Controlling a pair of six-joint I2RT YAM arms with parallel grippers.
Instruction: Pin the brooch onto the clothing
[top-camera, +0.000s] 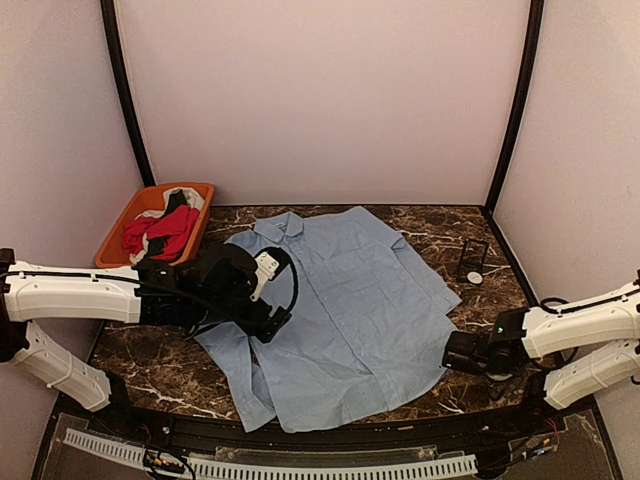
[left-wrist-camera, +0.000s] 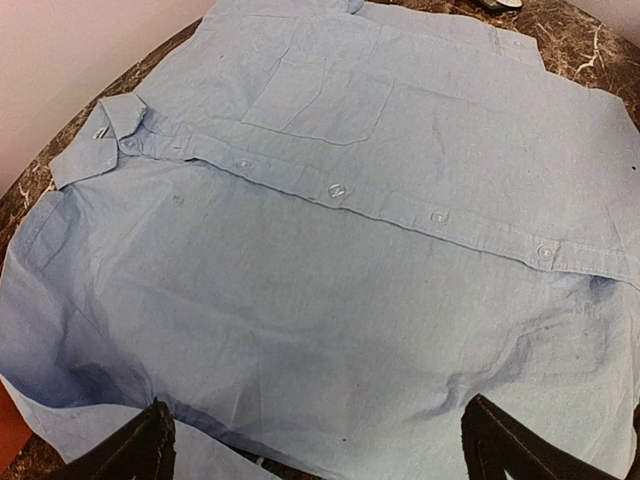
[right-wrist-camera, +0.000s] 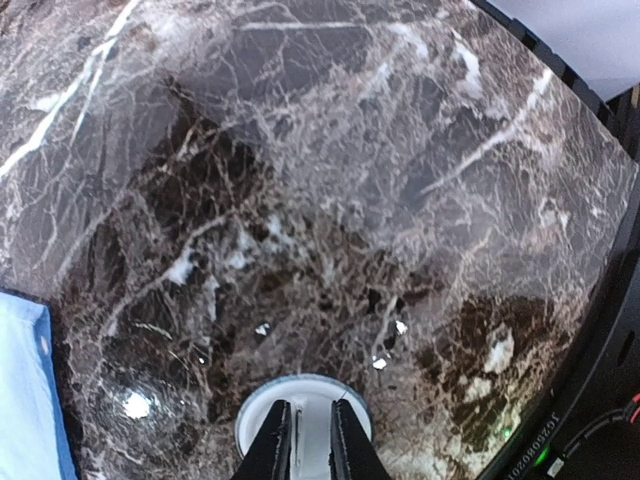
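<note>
A light blue shirt (top-camera: 350, 310) lies spread on the dark marble table, its buttoned placket (left-wrist-camera: 390, 210) running across the left wrist view. My left gripper (top-camera: 270, 325) hangs over the shirt's left part, open, with only cloth below its fingers (left-wrist-camera: 510, 450). My right gripper is low at the table's right side, beside the shirt's edge; its narrow fingertips, part open, are over a round white disc (right-wrist-camera: 262, 405), likely the brooch or its base. Whether they touch it I cannot tell.
An orange bin (top-camera: 120, 240) with red, white and black cloth stands at the back left. A small black stand (top-camera: 473, 250) with a white round piece (top-camera: 475, 277) stands at the back right. Bare marble (right-wrist-camera: 330, 150) surrounds the shirt.
</note>
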